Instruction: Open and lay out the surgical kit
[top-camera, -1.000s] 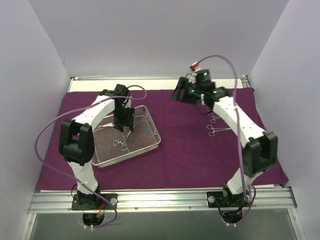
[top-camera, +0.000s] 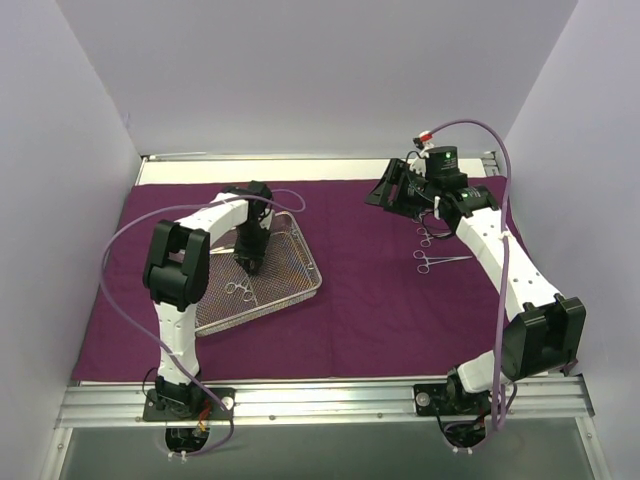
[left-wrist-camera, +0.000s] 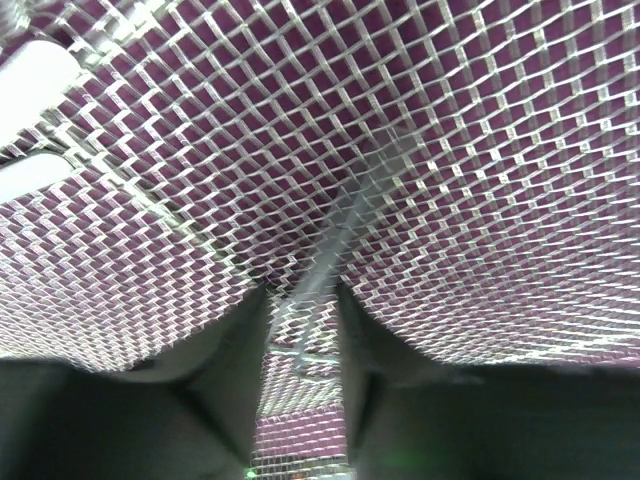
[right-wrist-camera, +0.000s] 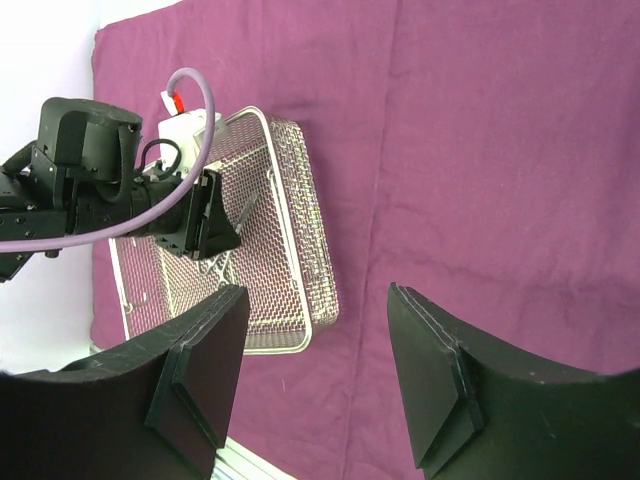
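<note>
My left gripper is low inside the wire mesh tray (top-camera: 268, 309), part open. Its blurred fingertips stand on either side of a slim silver instrument (left-wrist-camera: 345, 218) that lies on the mesh; no firm hold on it shows. In the top view, the ring handles (top-camera: 240, 289) of a scissor-like tool stick out in front of that gripper. My right gripper is open and empty, held above the purple cloth (right-wrist-camera: 470, 150) to the right of the tray. Two scissor-like instruments, one of them a clamp (top-camera: 440, 261), lie on the cloth's right side.
Pale rounded ends (left-wrist-camera: 35, 85) of other tools rest in the tray, left in the left wrist view. Raised walls (right-wrist-camera: 305, 190) surround the tray. The cloth's middle is bare. The right arm partly covers the instruments at the right.
My left gripper has shifted slightly right and toward the front of the tray, over the scissor-like tool. The right arm moved to the right over the last second.
</note>
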